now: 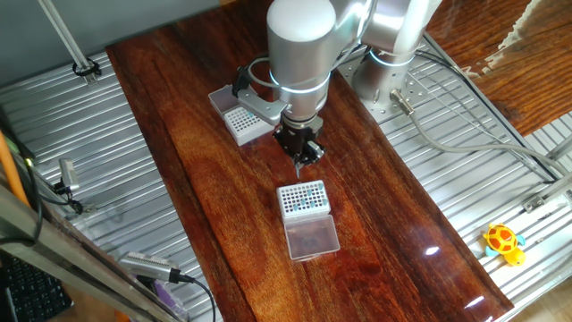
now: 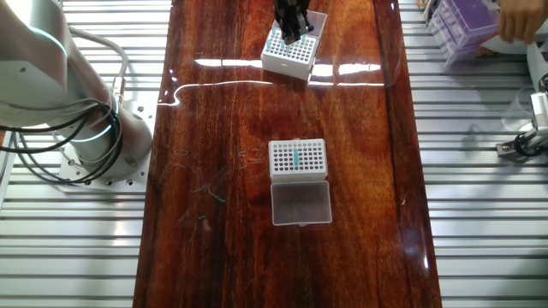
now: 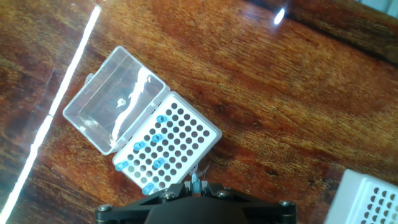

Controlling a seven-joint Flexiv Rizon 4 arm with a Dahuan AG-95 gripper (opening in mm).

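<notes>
My gripper is shut on a small blue pipette tip (image 3: pixel 196 180), which shows at the bottom middle of the wrist view. A white rack box (image 3: pixel 174 140) with rows of round holes and several blue tips scattered in it lies just ahead; its clear lid is folded open to the left. From outside, the gripper (image 1: pixel 300 157) hangs above the box's near-arm side, with a thin point (image 1: pixel 298 171) jutting down. A second white rack (image 2: pixel 297 159) holds a short column of blue tips, its clear lid (image 2: pixel 300 204) lying open.
Dark glossy wood of the table (image 1: pixel 384 241) is clear around both boxes. The robot base (image 1: pixel 384 76) stands on slatted metal beside it. A yellow-orange toy turtle (image 1: pixel 503 241) lies off the table; a hand (image 2: pixel 518 21) shows at the far edge.
</notes>
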